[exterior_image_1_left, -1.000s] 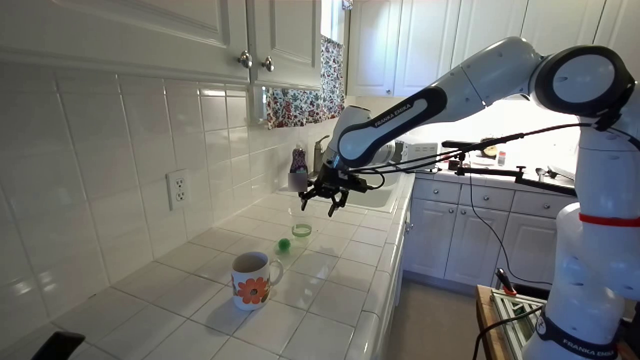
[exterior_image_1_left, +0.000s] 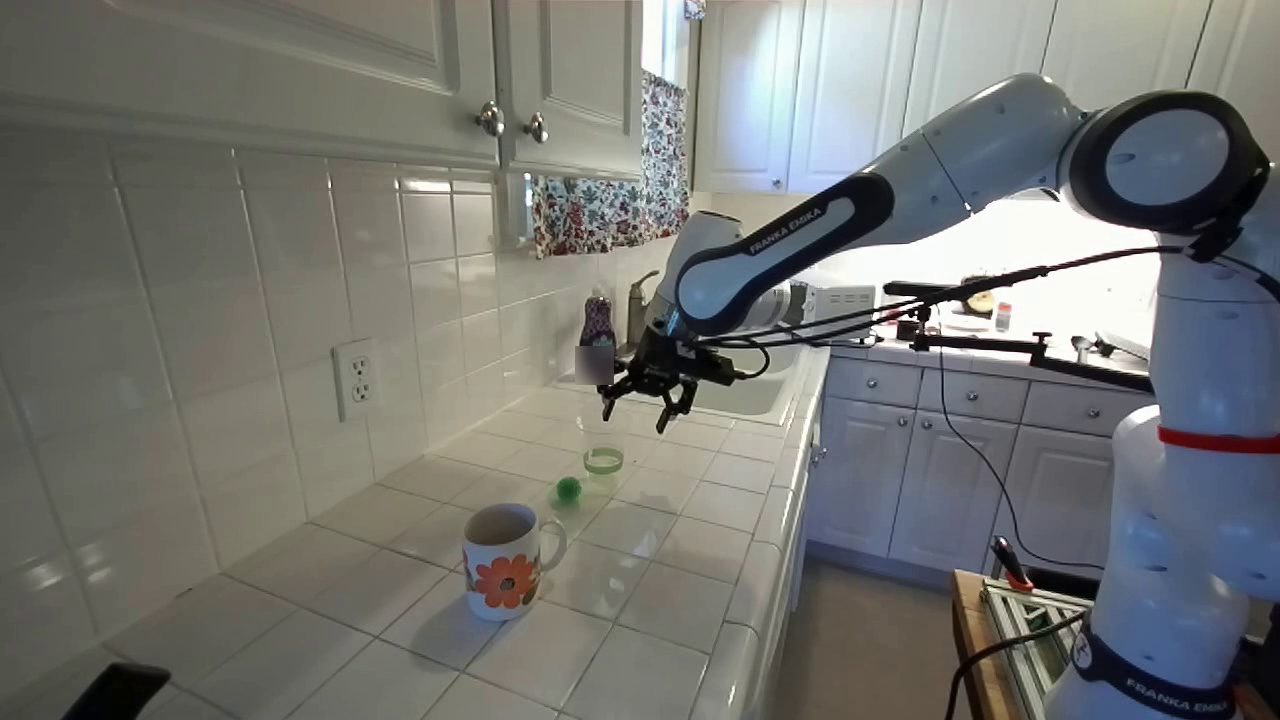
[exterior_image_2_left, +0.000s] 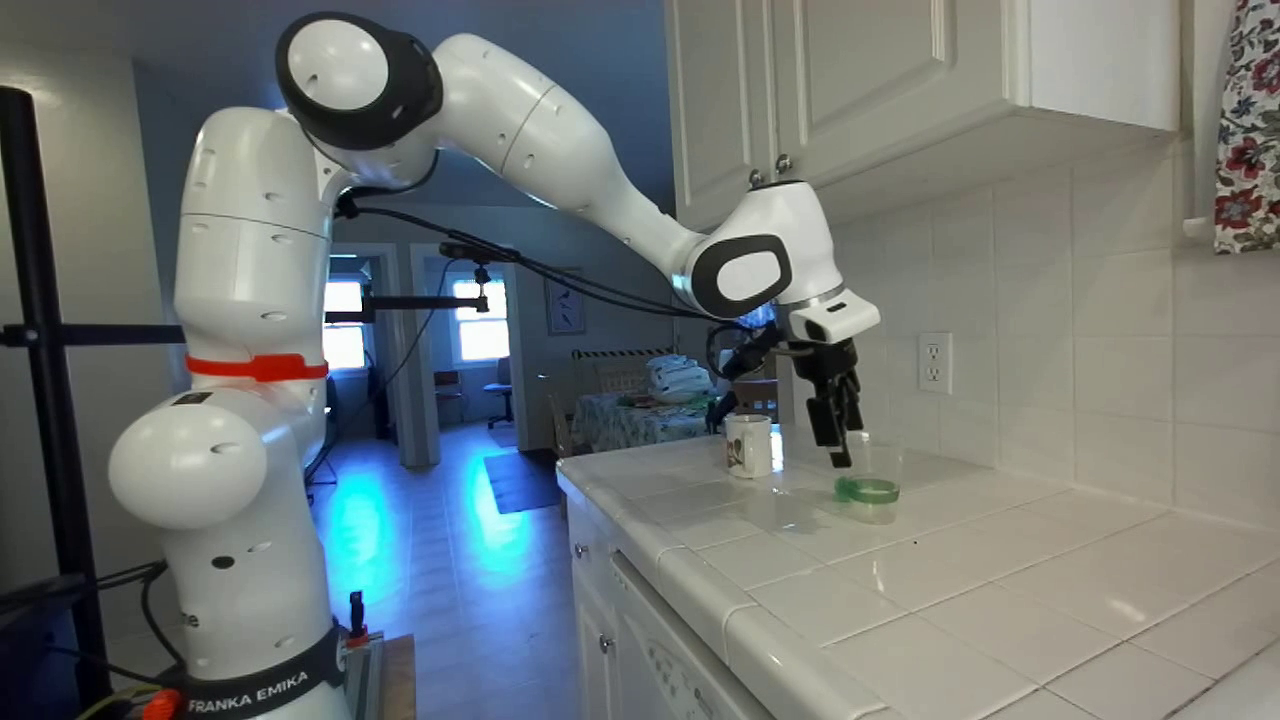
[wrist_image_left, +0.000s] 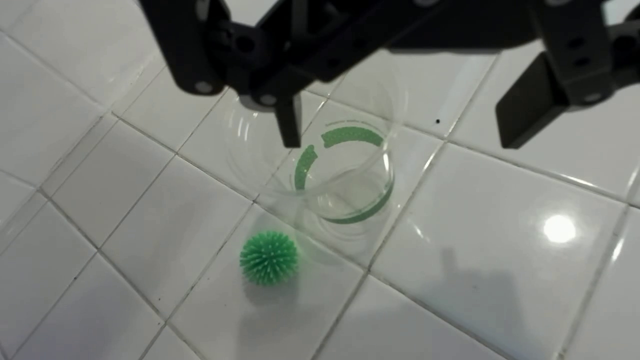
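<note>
My gripper (exterior_image_1_left: 637, 420) stands open above the counter, its two fingers wide apart with nothing held between them. In the wrist view one black finger (wrist_image_left: 289, 123) overlaps the rim area of a clear cup (wrist_image_left: 354, 219) with a green band; whether they touch, I cannot tell. The cup is upright on the tiles. Beside it, outside the cup, lies a spiky green ball (wrist_image_left: 269, 258). A white mug (exterior_image_1_left: 501, 578) with an orange flower stands closer to the exterior view 1 camera, its handle to the right.
The tiled counter (exterior_image_2_left: 996, 600) is largely bare around these things. A tiled wall (exterior_image_1_left: 282, 348) with an outlet runs along one side. A sink (exterior_image_1_left: 768, 390) and a dark bottle (exterior_image_1_left: 597, 322) are farther back. Cabinets (exterior_image_2_left: 912, 72) hang above.
</note>
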